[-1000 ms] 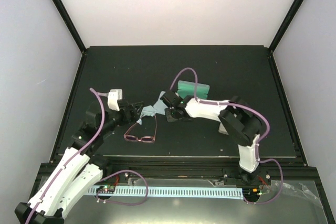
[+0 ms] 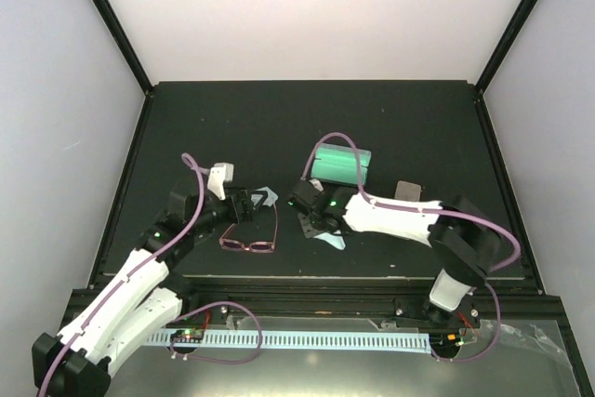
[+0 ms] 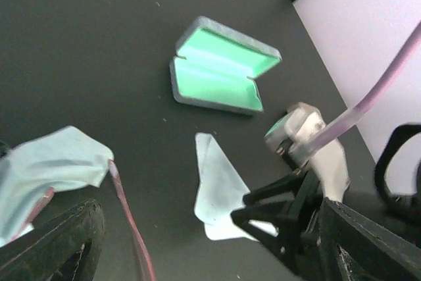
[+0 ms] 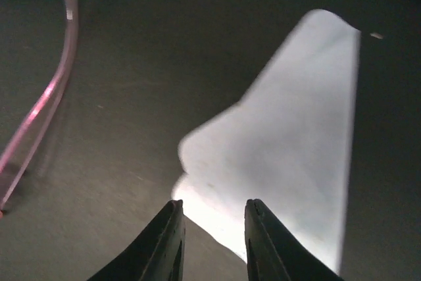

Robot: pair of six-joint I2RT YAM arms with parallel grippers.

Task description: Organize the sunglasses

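Dark pink glasses (image 2: 246, 245) lie on the black table with their temples pointing to the back. A pale blue cloth (image 3: 56, 162) is at the temple tips, and my left gripper (image 2: 255, 202) stands open over this spot. Its fingers (image 3: 59, 245) are wide apart, nothing held. A second pale cloth (image 4: 289, 129) lies flat to the right, partly under my right gripper in the top view. The right fingers (image 4: 266, 241) stand apart, with cloth visible beyond the gap. The green case (image 2: 341, 172) lies open behind, empty inside in the left wrist view.
A small grey-brown block (image 2: 408, 191) sits behind the right forearm. The back half of the black table (image 2: 232, 123) is bare except for the green case. A purple cable (image 2: 409, 206) runs along the right arm.
The second cloth was drawn away from the glasses to the right. My right gripper went right and toward the front. The left gripper shifted slightly right.
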